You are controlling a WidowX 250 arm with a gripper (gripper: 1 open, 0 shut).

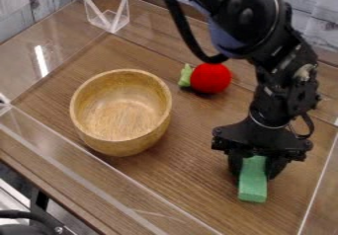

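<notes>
My gripper (259,160) is down over a green block (252,185) lying on the wooden table at the lower right, shut on it near its upper end; the lower part of the block shows below the black fingers. A red tomato-like object (211,78) with green beside it rests behind the arm, left of it. A tan wooden bowl (122,112) sits at the left middle.
The wooden table (106,190) has free room at the front left, below the bowl, and at the back left. A small clear plastic object (110,12) stands at the upper left.
</notes>
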